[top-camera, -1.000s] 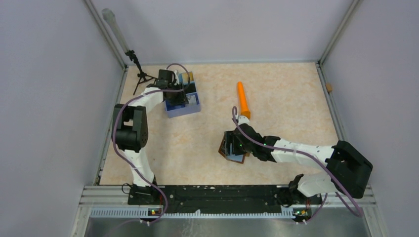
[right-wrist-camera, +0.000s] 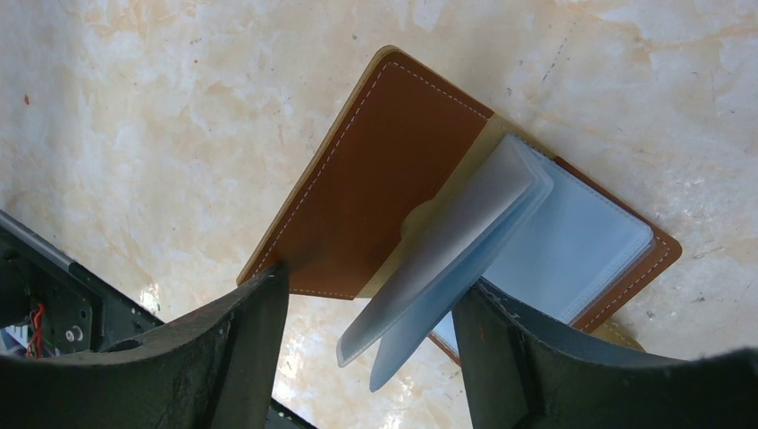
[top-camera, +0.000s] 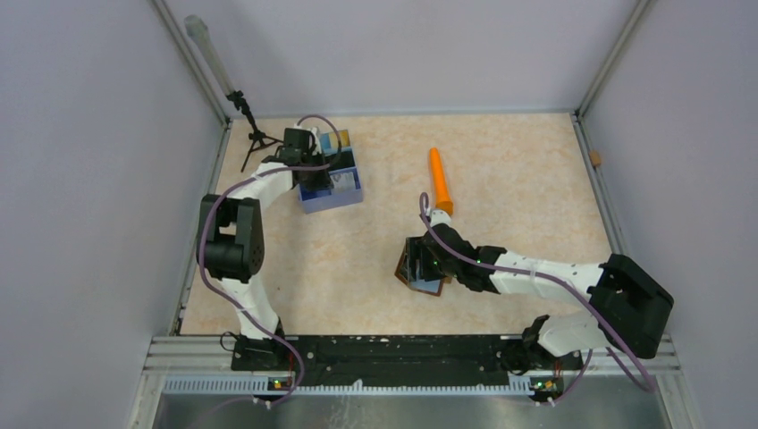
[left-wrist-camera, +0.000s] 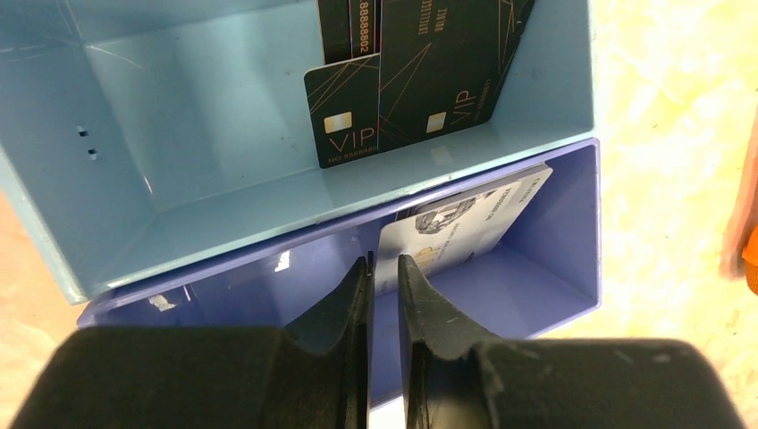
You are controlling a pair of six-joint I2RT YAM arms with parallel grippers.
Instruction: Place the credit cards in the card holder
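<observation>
My left gripper is over the purple box (left-wrist-camera: 554, 286), its fingers slightly apart at the left edge of a white card (left-wrist-camera: 483, 214); whether it touches the card is unclear. Black VIP cards (left-wrist-camera: 438, 80) stand in the light-blue compartment (left-wrist-camera: 125, 116) behind. My right gripper is open over the brown card holder (right-wrist-camera: 375, 152), whose translucent blue sleeves (right-wrist-camera: 563, 241) rise between and beyond its fingers.
An orange cylinder (top-camera: 439, 179) lies to the right of the boxes. A stand (top-camera: 255, 134) is at the back left. The middle and back right of the table are clear.
My left gripper has shifted very slightly to the left and toward the front over the boxes. The right arm shows no visible movement.
</observation>
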